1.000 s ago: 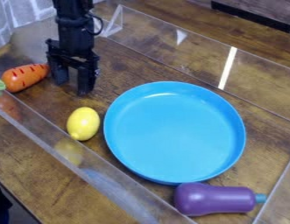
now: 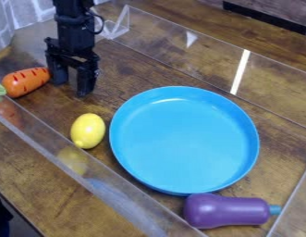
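My black gripper (image 2: pixel 71 72) reaches down at the upper left, its fingers open and low over the wooden table beside an orange toy carrot (image 2: pixel 27 80) with green leaves. Whether the fingers touch the carrot is hard to tell. A yellow lemon (image 2: pixel 87 130) lies in front of the gripper, left of a large blue plate (image 2: pixel 182 139). A purple toy eggplant (image 2: pixel 226 210) lies at the front right, below the plate.
Clear low walls surround the wooden surface (image 2: pixel 155 60). The back middle and right of the table are bare.
My gripper has shifted slightly left, toward the carrot. The carrot, lemon, plate and eggplant look unmoved.
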